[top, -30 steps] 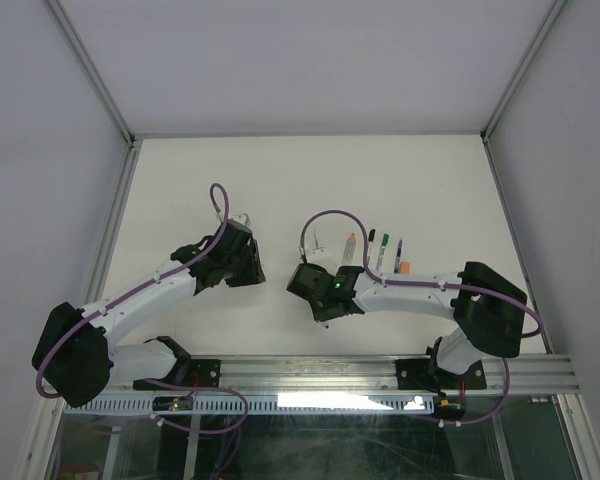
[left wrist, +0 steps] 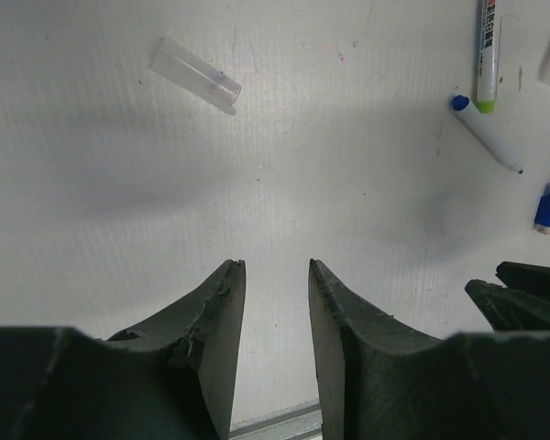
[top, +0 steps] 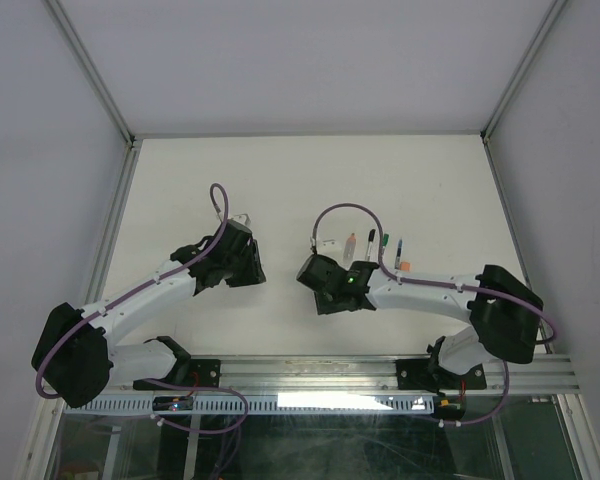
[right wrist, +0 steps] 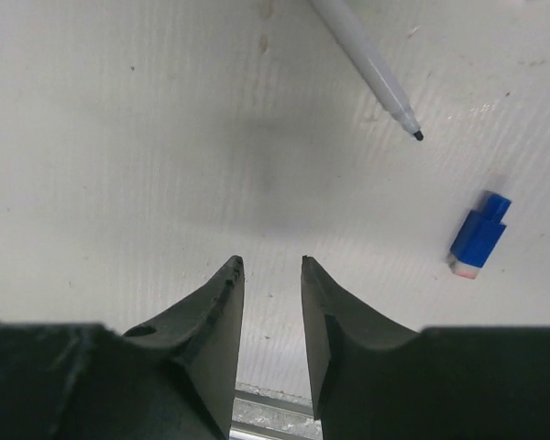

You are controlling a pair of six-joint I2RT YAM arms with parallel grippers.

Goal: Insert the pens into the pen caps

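Observation:
A clear cap (left wrist: pixel 194 75) lies on the table in the left wrist view, above my left gripper, which is part open with nothing between its fingers. To its right lie a green-ended white pen (left wrist: pixel 489 50) and a blue-ended white piece (left wrist: pixel 486 135). In the right wrist view, a white pen (right wrist: pixel 362 55) with a dark tip lies above my right gripper, also part open and empty. A small blue piece (right wrist: pixel 478 237) with a pale end lies to its right. The top view shows both grippers over the table (top: pixel 180 160), left and centre.
A row of pens (top: pixel 370 242) in several colours and an orange block (top: pixel 405 266) lie behind my right arm. The back of the table is clear, as is the area between the grippers. Metal rails run along the front edge.
My right arm and gripper have shifted slightly to the right and back from the front edge. My left arm has not visibly moved.

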